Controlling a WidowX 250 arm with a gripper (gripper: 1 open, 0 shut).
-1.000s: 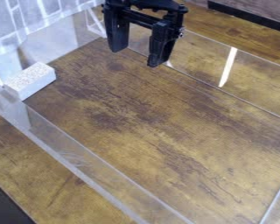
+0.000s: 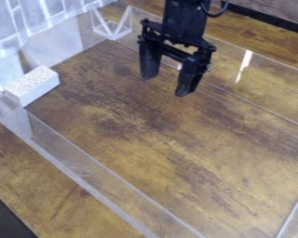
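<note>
A black robot arm hangs from the top centre, its gripper (image 2: pixel 169 72) open over the wooden table (image 2: pixel 177 158), with two dark fingers apart and nothing seen between them. A white speckled block (image 2: pixel 33 85) lies at the left, inside the clear plastic walls, well away from the gripper.
Clear plastic walls (image 2: pixel 89 172) run around the table area. A pale curtain (image 2: pixel 27 28) is at the upper left and dark wood at the top right. The middle of the table is bare.
The gripper has moved down and slightly to the right over the last second. The white block has not moved.
</note>
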